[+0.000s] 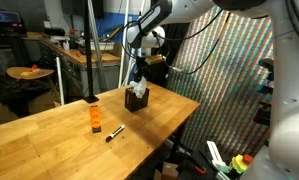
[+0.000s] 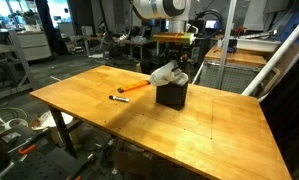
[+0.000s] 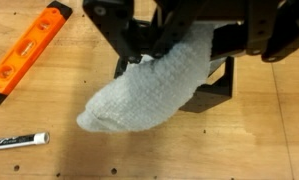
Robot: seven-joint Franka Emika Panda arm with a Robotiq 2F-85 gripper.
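Observation:
A white cloth point(image 3: 149, 95) hangs bunched below my gripper in the wrist view, its upper end running up between the dark fingers. The gripper is shut on the cloth, though the cloth hides part of the fingertips. Directly beneath is a black open box point(image 2: 171, 95), and the cloth point(image 2: 167, 75) is at its top. In exterior view 1 the cloth point(image 1: 141, 88) also shows over the box point(image 1: 136, 101). Whether its lower end rests inside the box or on its rim, I cannot tell.
An orange level point(image 3: 29, 50) lies on the wooden table point(image 1: 59, 140) beside the box. Near it is a white marker with a black cap point(image 3: 19, 142). Much of the tabletop is bare.

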